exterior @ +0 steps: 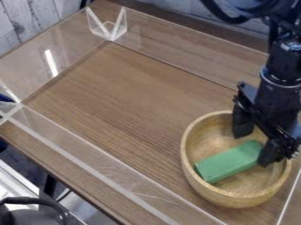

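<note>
A green block (pixel 230 162) lies inside a round wooden bowl (pixel 206 189) at the lower right. My black gripper (pixel 255 141) reaches down from the right into the back of the bowl, open, its fingers just behind and right of the block. Whether a finger touches the block is unclear.
The wooden table (pixel 106 79) is clear to the left and behind the bowl. Clear plastic corner pieces (pixel 108 26) stand at the back left edge. A black cable or object (pixel 30 211) sits at the lower left, off the tabletop.
</note>
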